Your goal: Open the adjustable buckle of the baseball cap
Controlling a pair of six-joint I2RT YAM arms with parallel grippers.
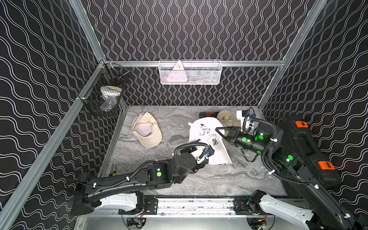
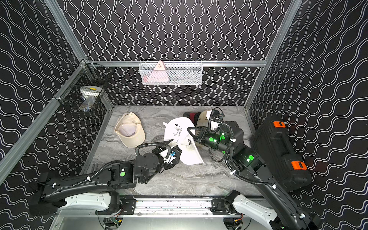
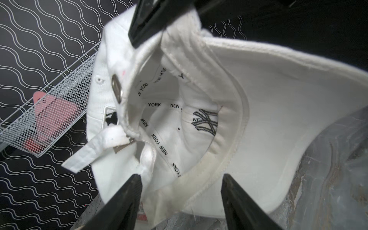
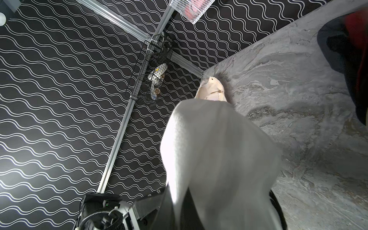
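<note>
A white baseball cap (image 1: pixel 223 153) hangs above the table, its printed inside facing my left wrist camera. My right gripper (image 1: pixel 218 130) is shut on the cap's edge; its fingers (image 3: pixel 143 23) show at the top of the left wrist view. At the cap's back, a strap (image 3: pixel 94 149) sticks out with its loose end free, passing by a small metal buckle (image 3: pixel 124 146) that is partly covered. Beside the cap's lower edge, my left gripper stands open, with the hem visible between its fingers in that view. Whether they touch it cannot be told.
A beige cap (image 1: pixel 147 132) lies at the back left, and a tan cap (image 1: pixel 227 118) with dark cloth lies behind the white one. A black case (image 1: pixel 306 149) stands at the right. Bare table shows in front.
</note>
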